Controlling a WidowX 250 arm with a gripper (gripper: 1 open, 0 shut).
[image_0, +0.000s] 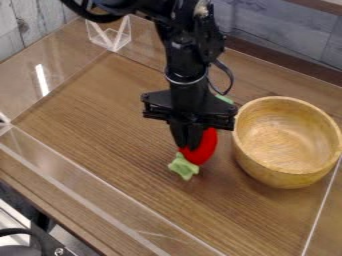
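The black gripper (187, 128) hangs over the middle of the wooden table, low over a red object (202, 150) that is partly hidden behind it. Whether the fingers are shut on the red object is unclear. A light green, irregularly shaped piece (183, 167) lies on the table just below and left of the red object. Another green piece (226, 100) shows behind the arm to the right.
A wooden bowl (287, 142) stands to the right, close beside the gripper. A clear basket-like item (110, 30) is at the back left. The left and front of the table (80, 120) are clear, with dark cables at the lower left corner.
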